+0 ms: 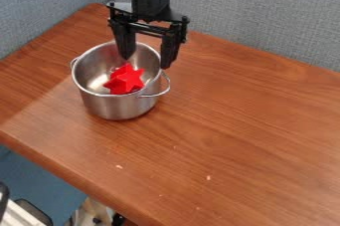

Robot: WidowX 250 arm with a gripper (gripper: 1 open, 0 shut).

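Observation:
A steel pot with side handles stands on the wooden table at the left of the camera view. In it lies a red star-shaped object. My black gripper is over the pot's back part, its fingers spread open to either side, the left one at the pot's rim or just inside. Nothing shows between them.
The wooden table is clear to the right and in front. Grey walls stand at the left and back, and the table's edge drops to a blue floor at the lower left.

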